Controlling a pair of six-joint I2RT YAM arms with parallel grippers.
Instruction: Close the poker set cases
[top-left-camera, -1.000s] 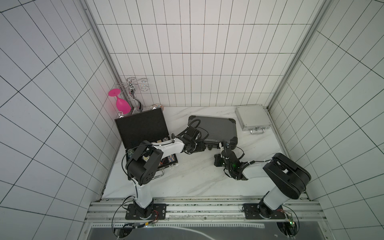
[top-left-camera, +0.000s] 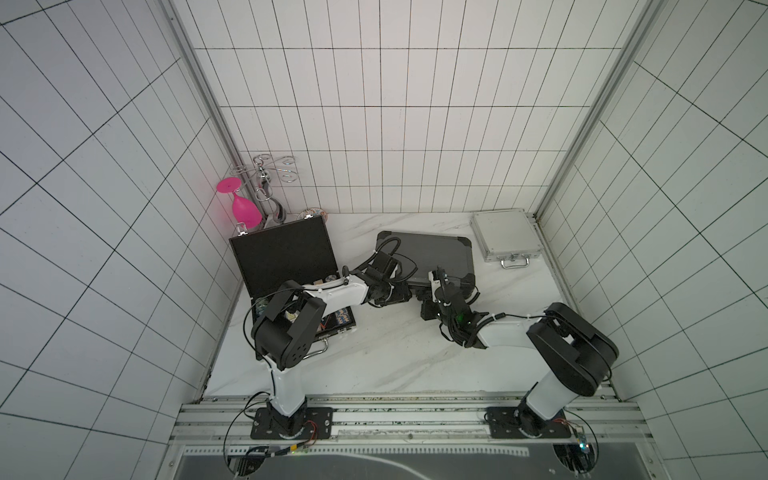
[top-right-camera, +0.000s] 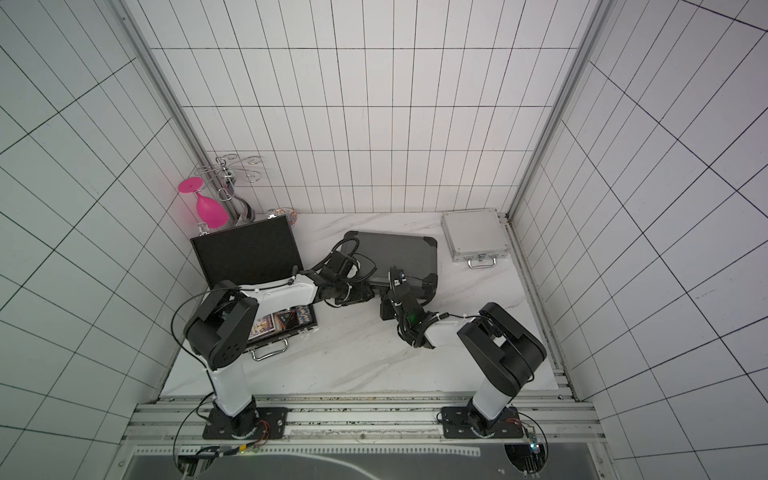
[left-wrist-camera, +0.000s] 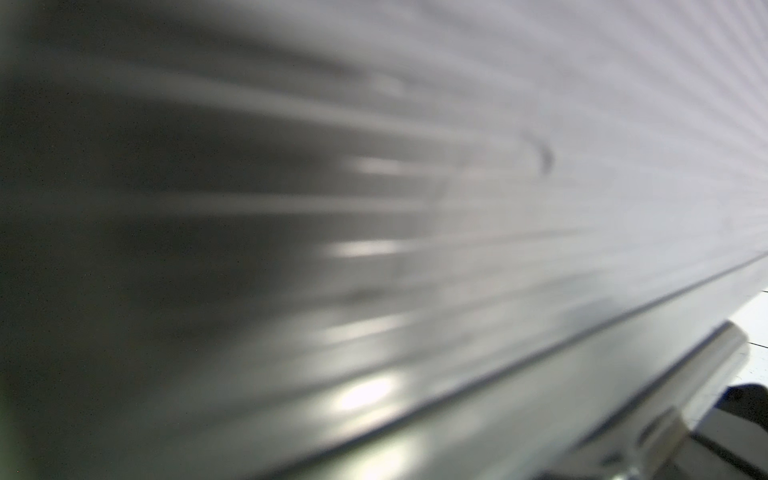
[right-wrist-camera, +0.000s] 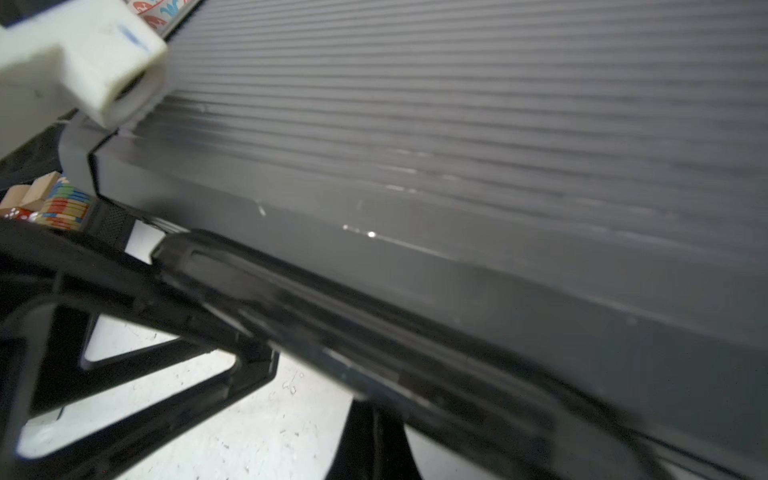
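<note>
The dark grey case (top-left-camera: 434, 251) lies flat in the middle of the table, lid down. In the right wrist view its ribbed lid and dark handle (right-wrist-camera: 320, 324) fill much of the frame. My right gripper is shut just below the handle; nothing shows between its fingers. My left gripper (top-left-camera: 404, 295) is by the case's front left, its black finger frame (right-wrist-camera: 172, 364) near the handle's left end; its opening cannot be judged. The case lid blurs across the left wrist view. At left, another case stands open, black lid (top-left-camera: 284, 254) raised, partly covered by my left arm.
A closed silver case (top-left-camera: 506, 232) sits at the back right. A pink goblet-shaped object (top-left-camera: 245, 211) and a curled metal stand (top-left-camera: 264, 177) occupy the back left corner. Bare marble (top-left-camera: 400, 352) lies in front of the middle case.
My right gripper has moved left and forward, closer to the grey case's front edge and my left gripper. The left arm and the cases show no visible change.
</note>
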